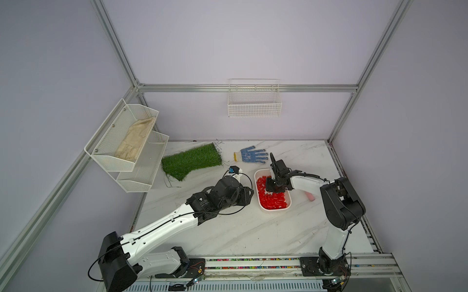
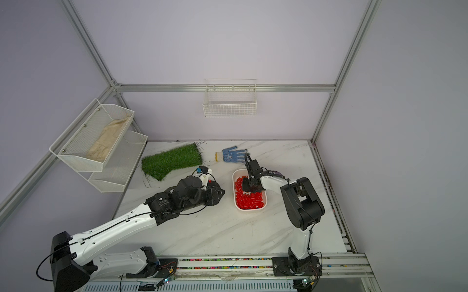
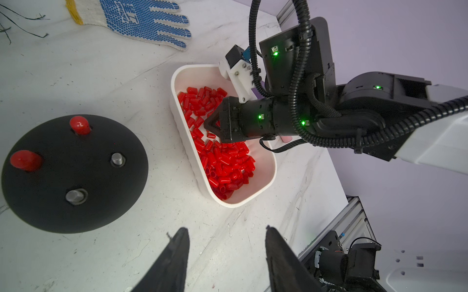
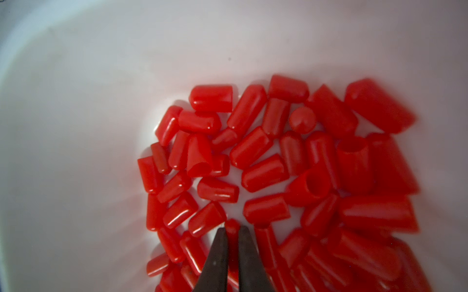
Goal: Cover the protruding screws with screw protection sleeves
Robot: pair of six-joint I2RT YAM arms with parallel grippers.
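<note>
A black disc (image 3: 97, 170) lies on the table in the left wrist view. Red sleeves cover two of its screws, one sleeve (image 3: 80, 125) at the back and another sleeve (image 3: 26, 160) at the left; one bare screw (image 3: 117, 159) and a second bare screw (image 3: 76, 196) show metal. Loose red sleeves (image 3: 229, 165) fill part of a white bin (image 3: 194, 155). Inside that bin, my right gripper is shut on a red sleeve (image 4: 232, 227) held between its fingertips. My left gripper stands open over bare table, empty.
A blue-and-white glove (image 3: 141, 19) lies behind the bin. Green turf (image 1: 192, 160) is at the back left, and a wire basket (image 1: 254, 104) hangs on the back wall. Bare marble table (image 1: 253, 233) stretches in front of the bin.
</note>
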